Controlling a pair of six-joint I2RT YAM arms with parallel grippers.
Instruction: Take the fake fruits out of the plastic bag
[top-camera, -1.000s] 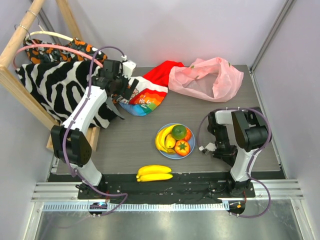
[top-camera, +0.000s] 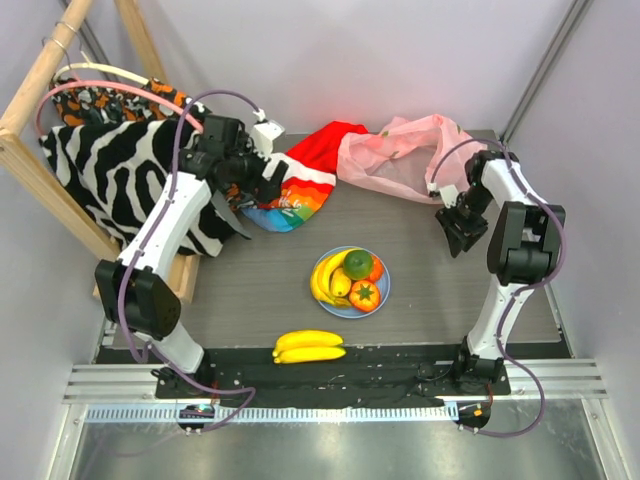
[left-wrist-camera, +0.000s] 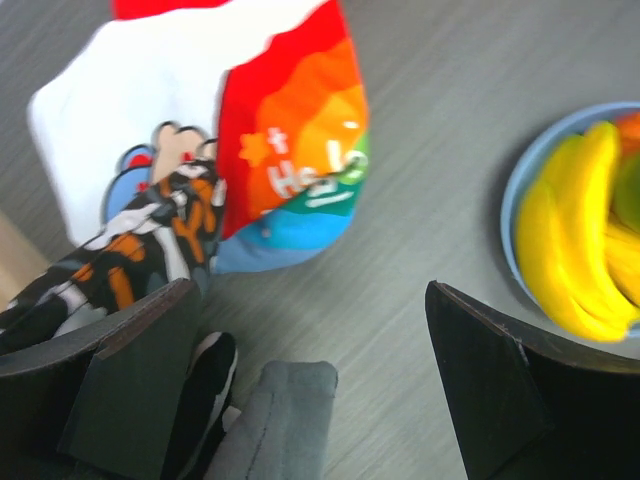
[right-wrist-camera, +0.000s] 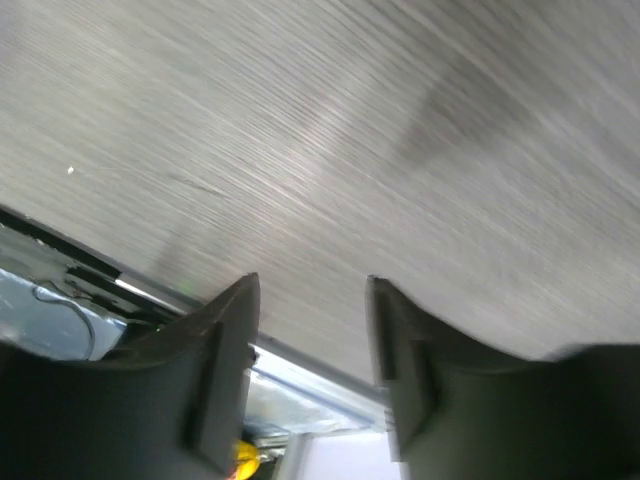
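Observation:
The pink plastic bag (top-camera: 400, 160) lies crumpled at the back right; I cannot see its contents. A blue plate (top-camera: 372, 304) in the middle holds bananas (top-camera: 325, 275), a green fruit (top-camera: 358, 263) and orange fruits (top-camera: 365, 295). Two bananas (top-camera: 305, 350) lie at the front edge. My left gripper (top-camera: 266, 170) hangs open over the cloths at the back left, nothing between its fingers. My right gripper (top-camera: 458, 225) is beside the pink bag, over bare tabletop; in the blurred right wrist view its fingers are apart with nothing between them.
A wooden rack (top-camera: 25, 100) with patterned bags stands at the left. A red and rainbow cloth (top-camera: 300, 190) lies at the back. The table right of the plate is clear.
My right arm has risen and moved back from the front right toward the pink bag. My left arm has shifted slightly.

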